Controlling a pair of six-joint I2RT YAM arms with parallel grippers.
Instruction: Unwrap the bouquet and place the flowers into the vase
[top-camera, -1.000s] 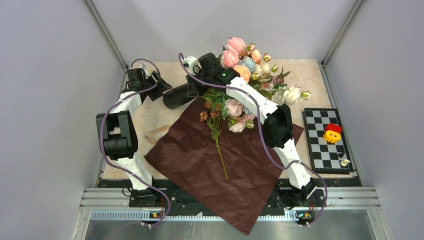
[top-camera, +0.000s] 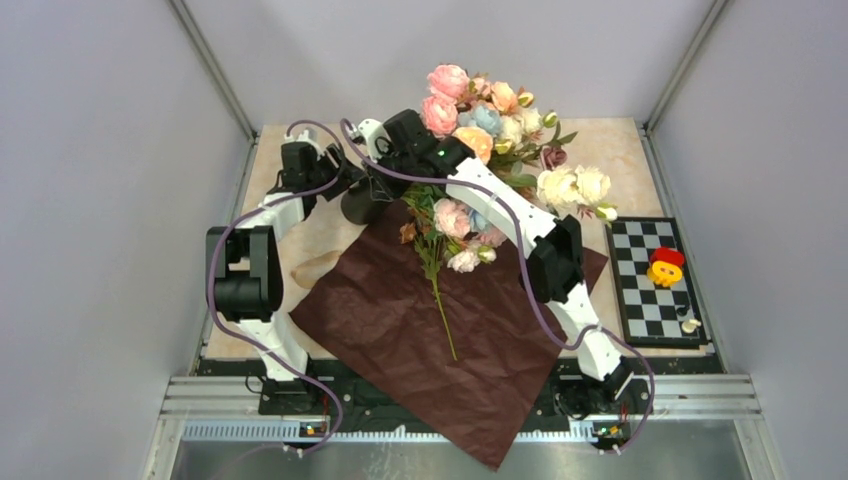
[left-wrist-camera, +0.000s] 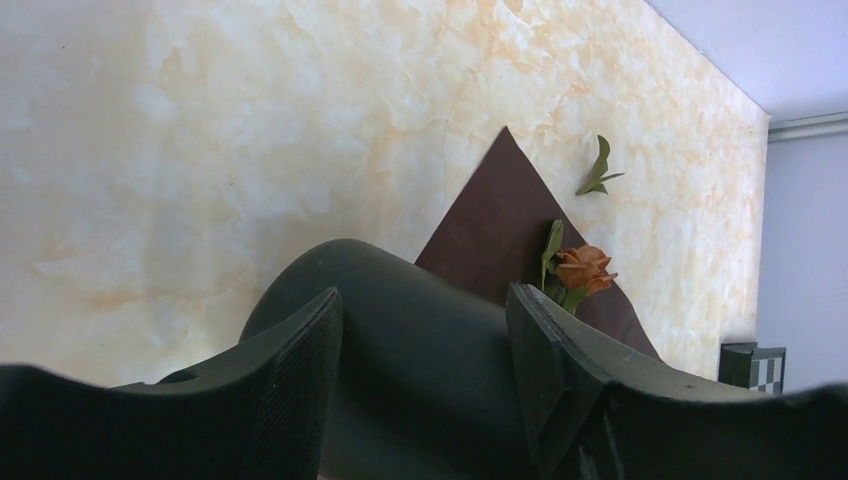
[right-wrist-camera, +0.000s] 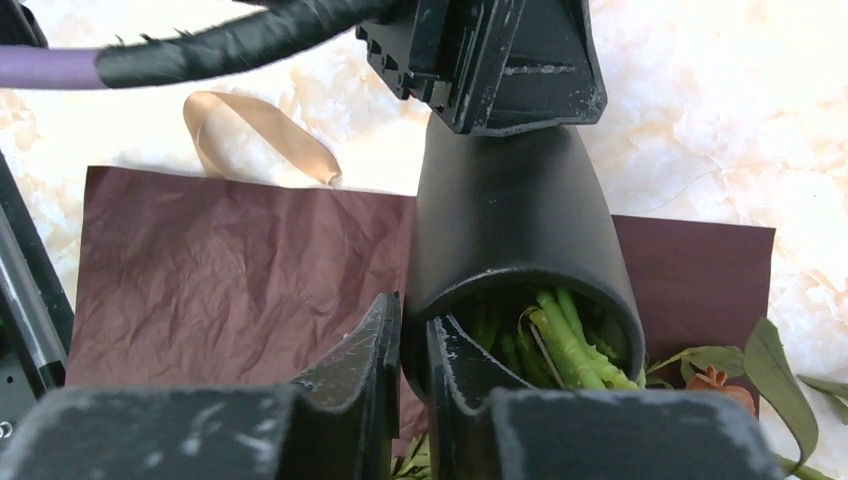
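The dark vase (top-camera: 360, 206) is tilted on its side, with its mouth toward the right arm. My left gripper is round its body, a finger on either side. In the right wrist view green stems (right-wrist-camera: 570, 345) lie inside the mouth of the vase (right-wrist-camera: 515, 210). My right gripper is at the vase's rim, its fingertips close together with a narrow gap; whether they pinch the rim is unclear. The bouquet of pink, peach, cream and blue flowers (top-camera: 480, 122) spreads beyond the right arm, which hides part of it.
Dark brown paper (top-camera: 400, 330) covers the middle of the table. A loose stem (top-camera: 444, 318) with a brown-orange flower lies on it. A beige ribbon (top-camera: 315, 268) lies at the left, and a chessboard (top-camera: 640, 300) with toys stands at the right.
My left gripper has shifted right and the vase with it, its visible side getting shorter in the top view. The right gripper and the bouquet have moved slightly left.
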